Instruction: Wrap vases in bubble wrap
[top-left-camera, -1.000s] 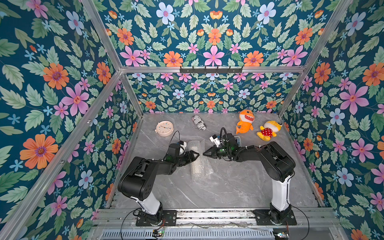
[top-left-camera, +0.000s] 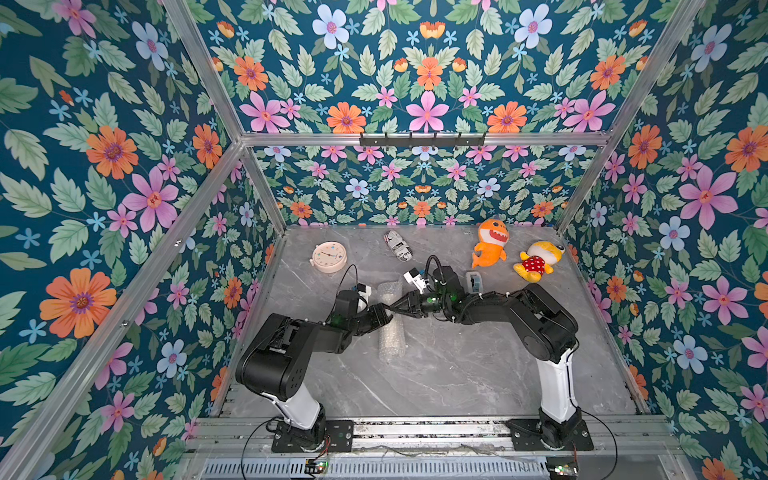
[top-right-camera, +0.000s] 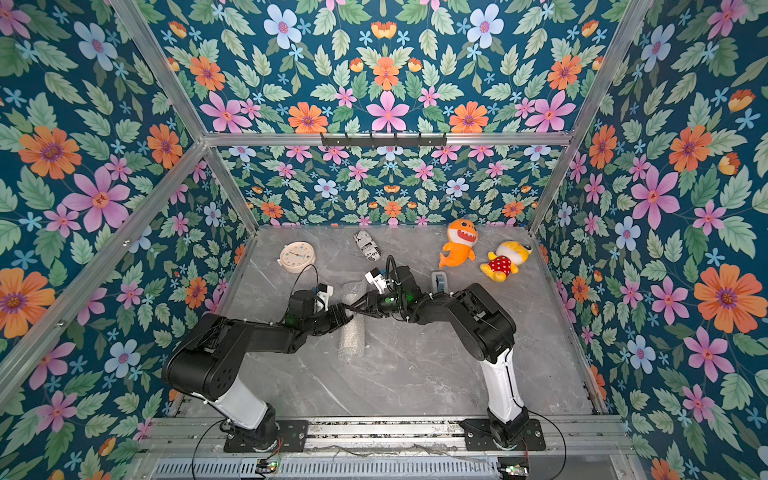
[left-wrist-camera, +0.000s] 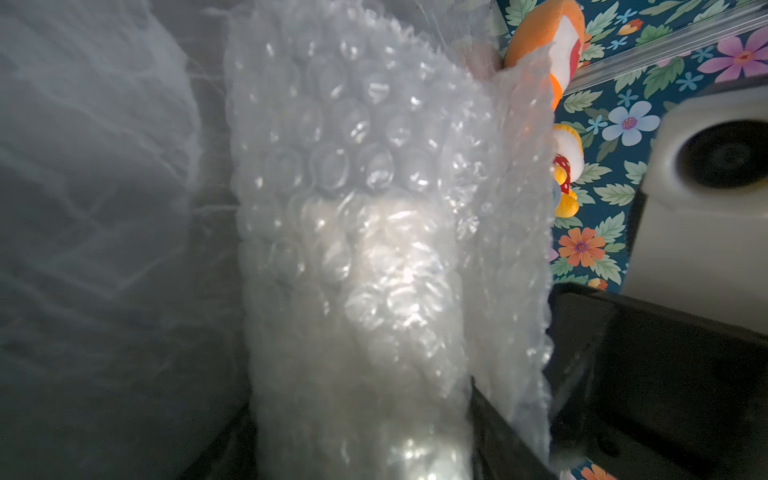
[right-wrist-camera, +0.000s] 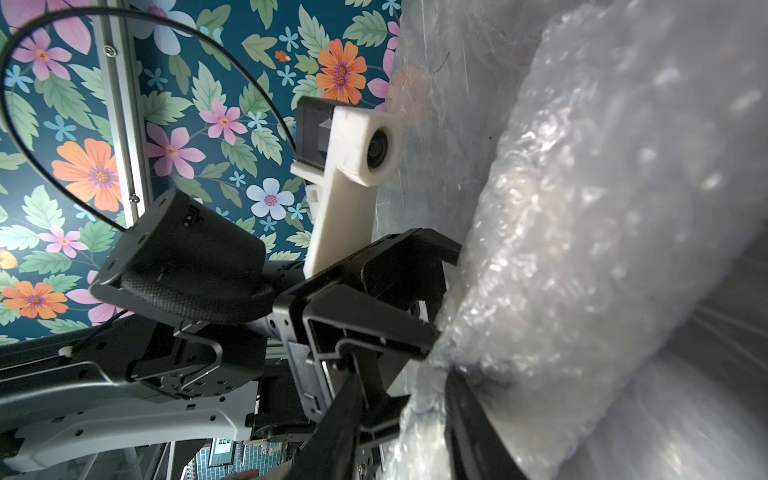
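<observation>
A long bubble-wrap roll (top-left-camera: 392, 342) lies perpendicular to the table's front edge on the marble table (top-left-camera: 464, 368), seen close up in both wrist views as layered bubble wrap (left-wrist-camera: 352, 240). Whatever is inside is hidden. My left gripper (top-left-camera: 385, 314) is at the roll's left side, fingers against the wrap. My right gripper (top-left-camera: 397, 306) reaches over the roll, its fingertips at the loose edge (right-wrist-camera: 424, 416) of the wrap, close to my left gripper. Whether either finger is closed on the wrap cannot be made out.
Along the back stand a round clock (top-left-camera: 328, 256), a patterned object (top-left-camera: 397, 245), an orange shark plush (top-left-camera: 489, 244) and a yellow plush (top-left-camera: 537, 261). A small grey item (top-left-camera: 473, 281) sits behind my right arm. The front of the table is clear.
My right gripper has moved left onto the roll. The wrap's flap, which spread to the right at the front, now lies narrower against the roll.
</observation>
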